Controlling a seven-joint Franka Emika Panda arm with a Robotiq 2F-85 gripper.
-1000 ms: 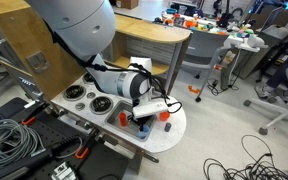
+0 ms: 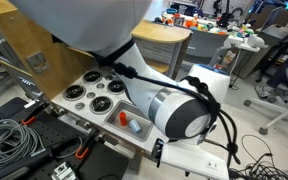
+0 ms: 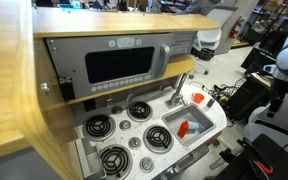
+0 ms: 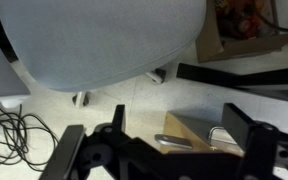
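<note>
In the wrist view my gripper stands open, its dark fingers wide apart with only floor and background between them. The arm's white body (image 2: 184,112) fills the middle of exterior view 1; at the right edge of exterior view 2 the arm (image 3: 274,80) is beyond the counter's end. A red object (image 3: 183,129) sits in the small grey sink (image 3: 165,139), beside a bluish one (image 2: 135,126). Further back on the counter is a red item (image 3: 197,98), which the arm hides in exterior view 1.
Several stove burners (image 3: 115,159) lie left of the sink, and a faucet (image 3: 176,96) rises behind it. A microwave (image 3: 124,60) stands at the back. Below the gripper are a grey chair seat (image 4: 104,40), a cardboard box (image 4: 239,40) and loose cables (image 4: 14,135).
The arm has swung away from above the sink and now looms much larger in exterior view 1, toward the right. The red object in the sink has stayed put.
</note>
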